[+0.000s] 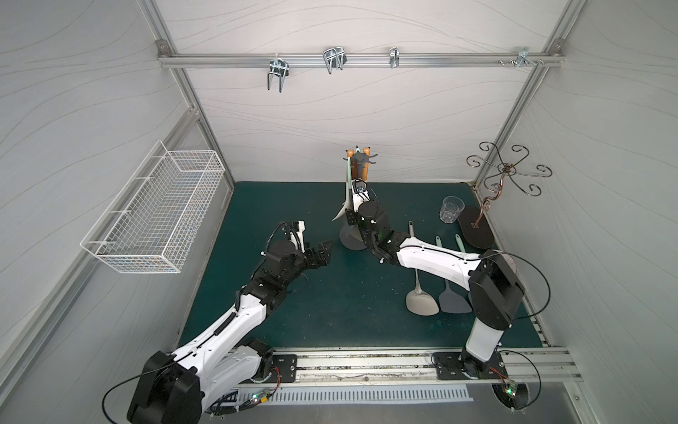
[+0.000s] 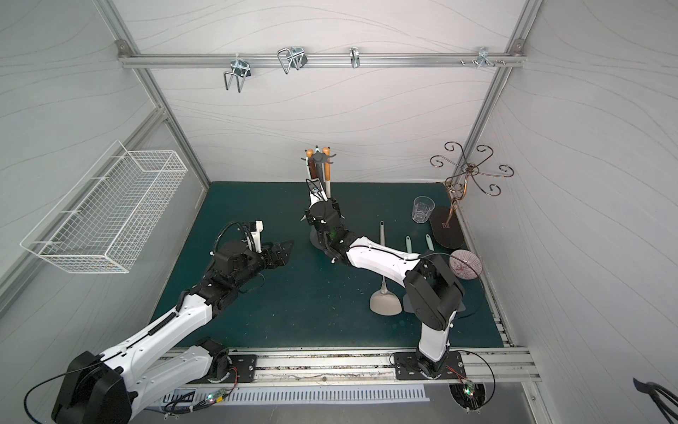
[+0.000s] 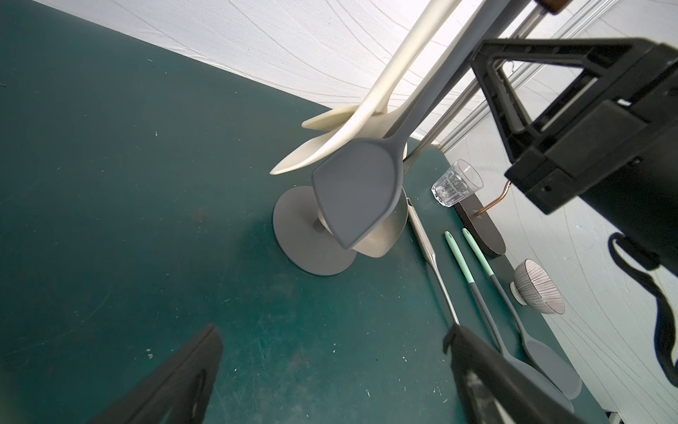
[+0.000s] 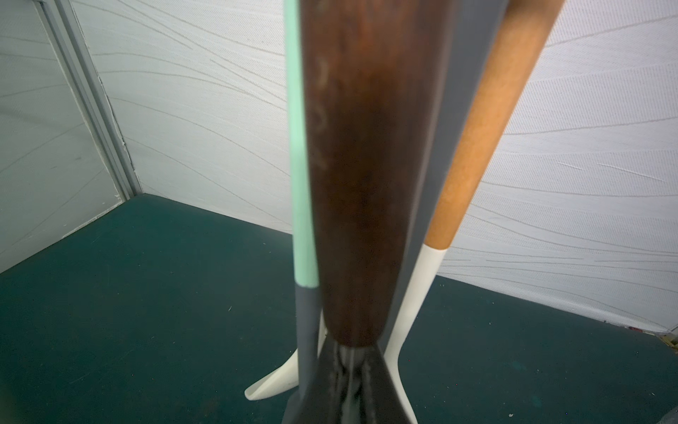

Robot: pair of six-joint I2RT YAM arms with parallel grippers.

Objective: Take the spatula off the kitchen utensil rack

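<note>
The utensil rack (image 1: pixel 363 158) stands at the back centre, its round grey base (image 3: pixel 314 247) on the green table. Several utensils hang from it, among them a dark grey spatula (image 3: pixel 360 187) and pale ladle-like ones. In the right wrist view a brown-handled spatula (image 4: pixel 367 176) hangs upright; my right gripper is shut on its thin shaft just under the wooden handle. A pale blade (image 3: pixel 385 233), seemingly its own, shows partly behind the grey spatula. My left gripper is wide open and empty, short of the rack.
A mint handle (image 4: pixel 301 176) and an orange handle (image 4: pixel 487 120) flank the held one closely. More spatulas (image 1: pixel 421 302) lie at right, near a glass (image 1: pixel 452 209), a bowl (image 2: pixel 465 263) and a scrolled stand (image 1: pixel 507 169). The front-left table is bare.
</note>
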